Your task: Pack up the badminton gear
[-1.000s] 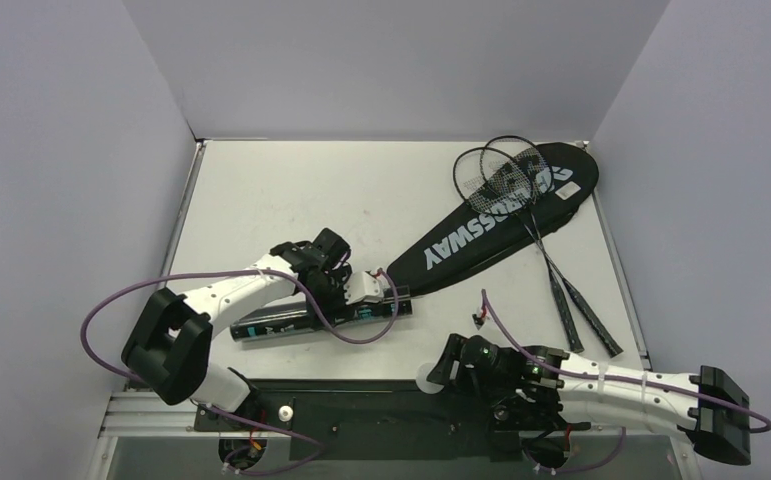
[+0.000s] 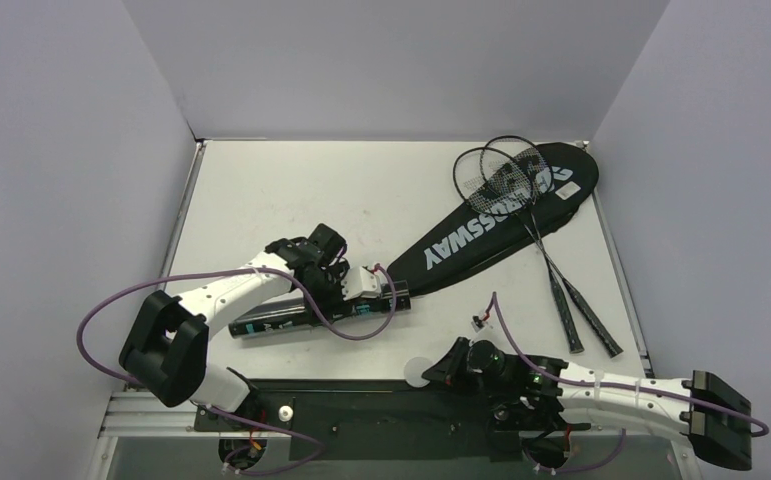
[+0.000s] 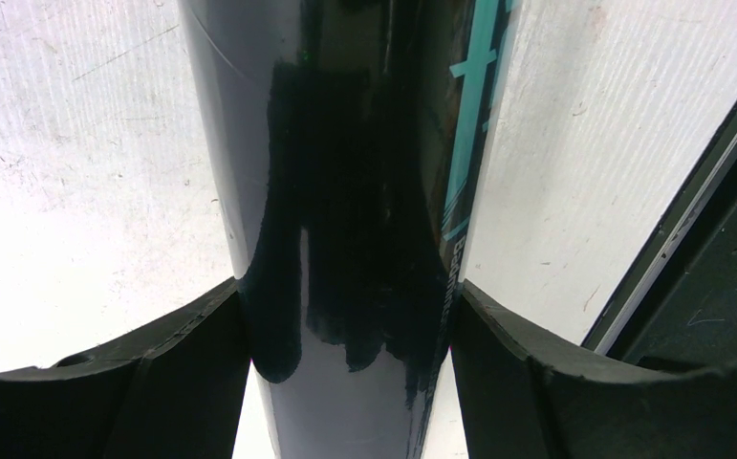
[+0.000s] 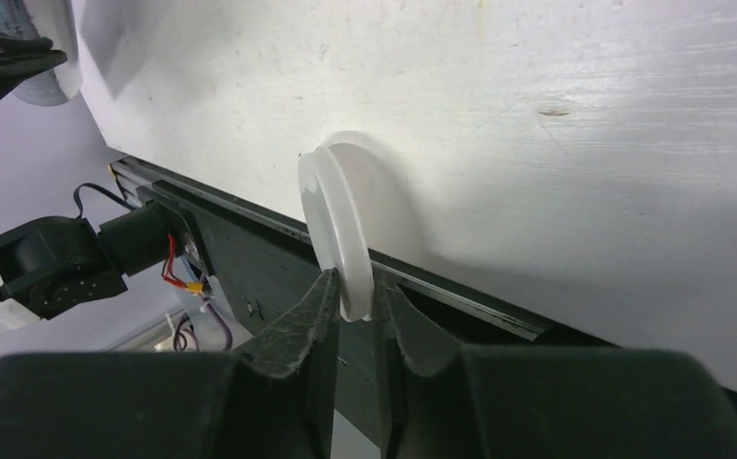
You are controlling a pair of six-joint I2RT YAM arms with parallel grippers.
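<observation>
A black glossy tube (image 2: pixel 261 320) with teal marks lies at the left of the white table, its middle hidden under my left arm. In the left wrist view, the fingers of my left gripper press against both sides of the tube (image 3: pixel 345 191). My right gripper is shut on the edge of a round white lid (image 4: pixel 345 215), which stands tilted near the table's front edge. Two rackets (image 2: pixel 496 180) lie with crossed shafts at the back right, partly over the black CROSSWAY bag (image 2: pixel 456 240).
The front edge of the table (image 2: pixel 361 380) runs just below the lid, with a dark base beyond it. Grey walls close off the sides and back. Clear surface lies at the back left and between the tube and the racket handles (image 2: pixel 593 325).
The right gripper has shifted slightly left with the white lid, whose face has turned. The left arm and the tube have slid a touch to the left together. Rackets and bag are unmoved.
</observation>
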